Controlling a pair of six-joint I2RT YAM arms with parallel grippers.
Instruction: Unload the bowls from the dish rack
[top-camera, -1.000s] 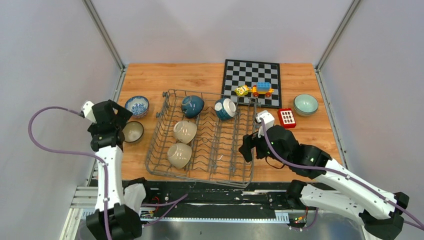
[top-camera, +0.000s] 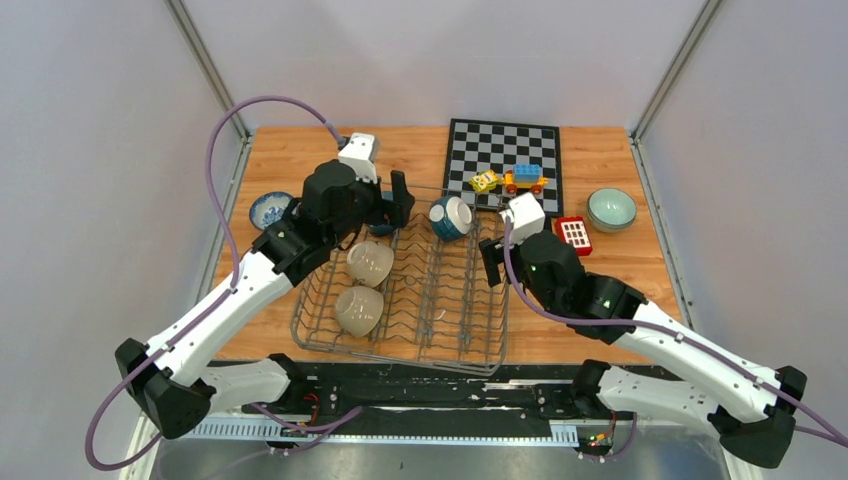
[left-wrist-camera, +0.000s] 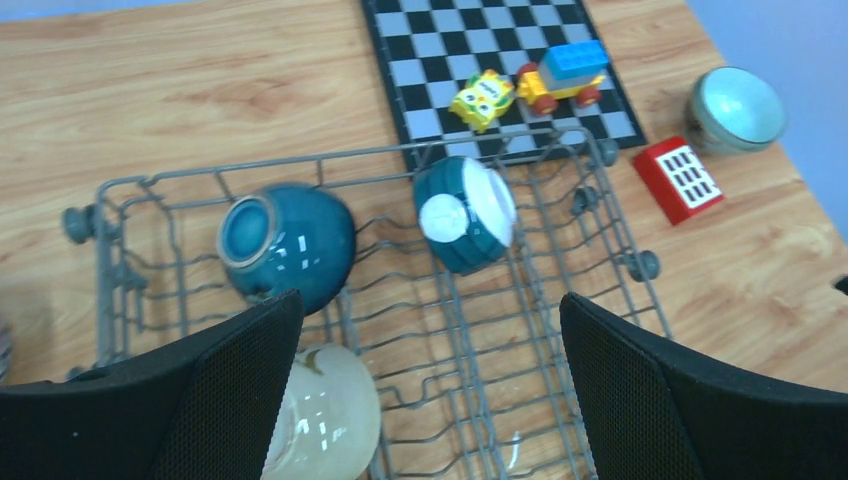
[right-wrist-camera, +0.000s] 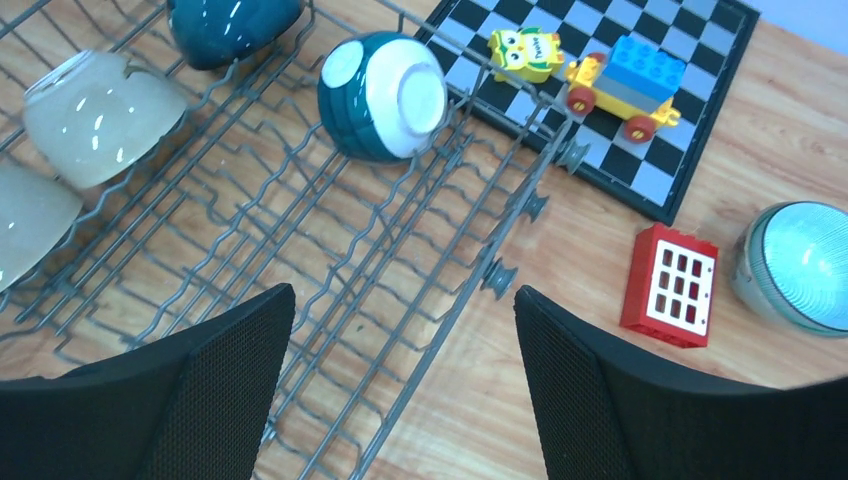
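The wire dish rack (top-camera: 330, 340) holds a blue bowl (left-wrist-camera: 300, 240) at its back left, a blue-and-white bowl (top-camera: 450, 218) at back centre-right and two cream bowls (top-camera: 370, 262) on the left. My left gripper (top-camera: 398, 205) hangs open over the back-left rack, with nothing between its fingers and the blue bowl below it. My right gripper (top-camera: 492, 258) hovers over the rack's right side, its fingers apart and empty.
A pale green bowl (top-camera: 611, 208) stands on the right, beside a red block (top-camera: 573, 234). A chessboard (top-camera: 490, 140) with toy bricks lies behind the rack. A patterned bowl (top-camera: 270, 208) sits at left.
My left arm has swung from the far left over to above the back of the rack. My right gripper has moved slightly toward the back.
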